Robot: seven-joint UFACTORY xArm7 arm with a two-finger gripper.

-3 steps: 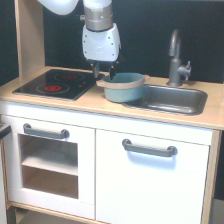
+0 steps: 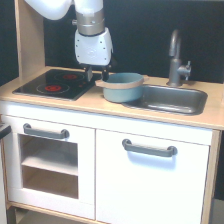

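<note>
A blue-green pot (image 2: pixel 122 91) with light wooden handles sits on the counter, at the left edge of the sink and partly over it. My gripper (image 2: pixel 98 73) points down just above the pot's left side, near its left handle. Its dark fingers look spread apart, so it appears open, and nothing shows between them. At this size I cannot tell whether a fingertip touches the pot.
To the left lies a black stovetop (image 2: pixel 58 85) with red burner rings and nothing standing on it. A metal sink (image 2: pixel 175 99) with a tall grey faucet (image 2: pixel 177 62) is on the right. Below are white cabinets (image 2: pixel 150 175) and an open-front shelf compartment (image 2: pixel 50 165).
My gripper has shifted a little to the left. The pot seems to have moved very slightly left as well.
</note>
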